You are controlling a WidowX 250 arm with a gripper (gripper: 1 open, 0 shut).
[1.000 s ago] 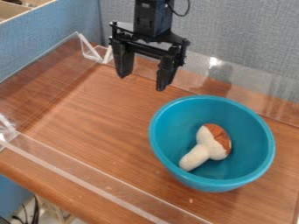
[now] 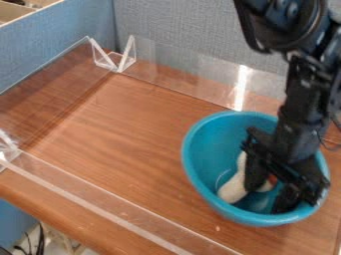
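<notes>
The teal bowl [image 2: 210,145] sits on the wooden table at the right. Inside it, mostly covered, lies a small pale toy with a reddish part [image 2: 233,186]. My black gripper [image 2: 266,187] is down in the bowl over the toy, its body hiding much of it. Whether its fingers grip the toy cannot be seen.
Bare wooden table [image 2: 107,129] fills the left and middle. Clear plastic edging runs along the back and front, with white corner brackets [image 2: 115,58] at the left. A grey wall stands behind.
My gripper has moved from above the table at the back, rightward and down into the bowl, now covering much of the toy.
</notes>
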